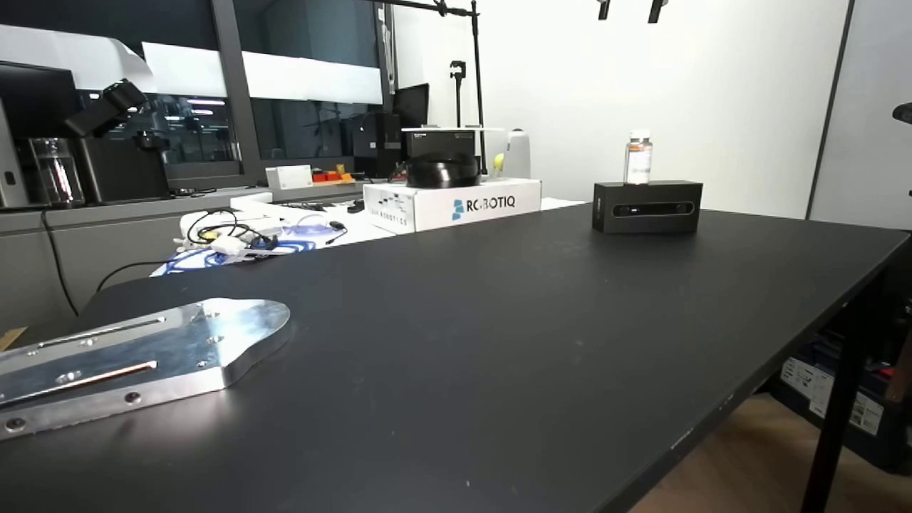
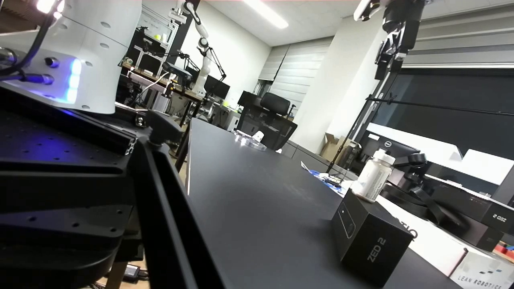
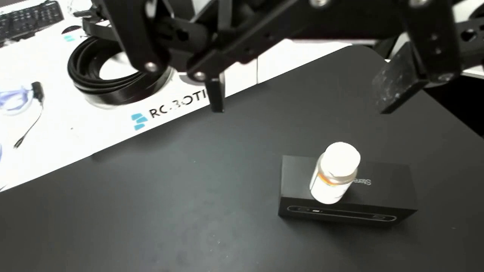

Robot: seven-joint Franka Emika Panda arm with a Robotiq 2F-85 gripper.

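Note:
A white-capped pill bottle (image 1: 638, 159) stands upright on top of a black ZED 2 box (image 1: 647, 210), which lies on the dark table at its far end. From above, the wrist view shows the bottle (image 3: 334, 174) left of the middle of the box (image 3: 385, 183). My gripper is open, its two fingers wide apart with nothing between them. In exterior view 1 only its fingertips (image 1: 604, 9) show at the top edge, well above the bottle. The second exterior view has the gripper (image 2: 388, 65) hanging high over the bottle (image 2: 374, 176) and clear of it.
A shiny metal plate (image 1: 162, 346) rests at the table's near left. Behind the table's edge stands a white Robotiq box (image 1: 479, 202) with a black coil (image 3: 120, 77) on it. Tangled cables (image 1: 235, 244) lie left of that box. The middle of the tabletop (image 1: 444, 342) is bare.

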